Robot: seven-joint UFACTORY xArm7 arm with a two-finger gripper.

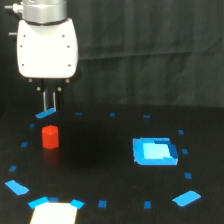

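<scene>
My gripper (49,99) hangs at the left under the white arm housing, its narrow fingers pointing down above and slightly behind a red hexagonal block. The block sits on the black table, apart from the fingertips. Whether the fingers are open or shut is hard to tell at this size. To the right lies a square outlined in blue tape (154,151) with a pale centre.
Small blue tape marks (185,198) are scattered over the black table (110,170). A cream-coloured object (52,213) is cut off at the bottom left. The middle of the table is clear.
</scene>
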